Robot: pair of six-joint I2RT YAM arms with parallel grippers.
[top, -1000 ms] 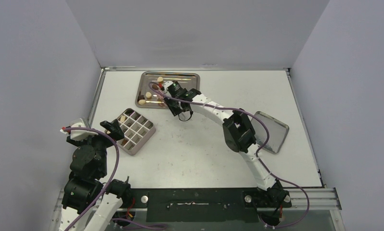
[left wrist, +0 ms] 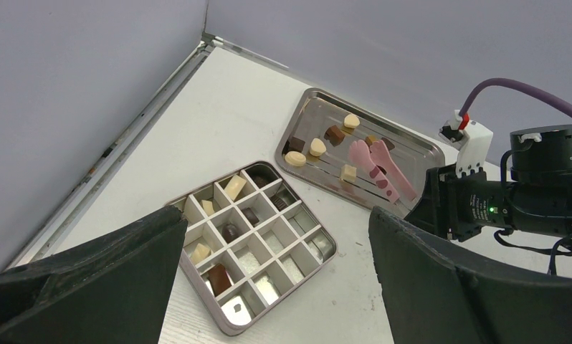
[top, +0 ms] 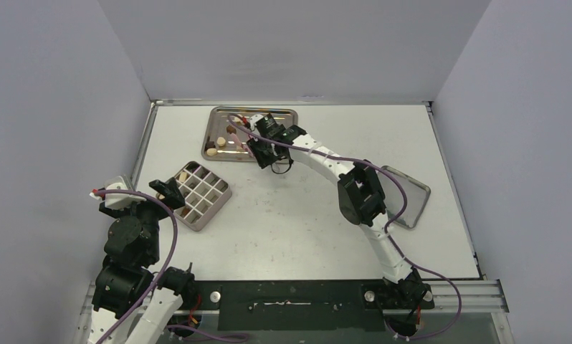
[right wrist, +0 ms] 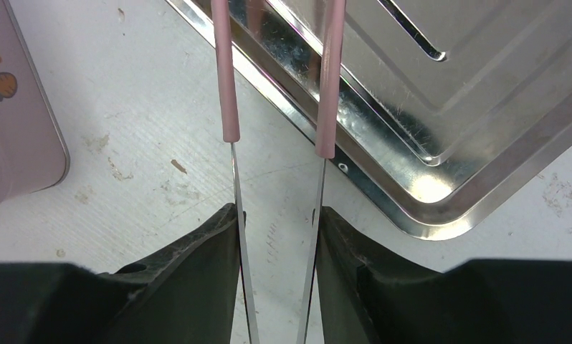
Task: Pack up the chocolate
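Observation:
Several chocolates, among them a cream piece and a brown piece, lie on the steel tray at the back. A compartment box at centre-left holds several pieces, with some cells empty. My right gripper is over the tray with its pink-tipped tongs apart; in the right wrist view nothing shows between the visible parts of its fingers, and the tips run out of frame. My left gripper waits open beside the box, empty.
A second, empty tray lies at the right of the white table. The middle and front of the table are clear. Grey walls surround the back and sides.
My right gripper and arm have shifted slightly toward the back and right over the tray. The left arm is unchanged.

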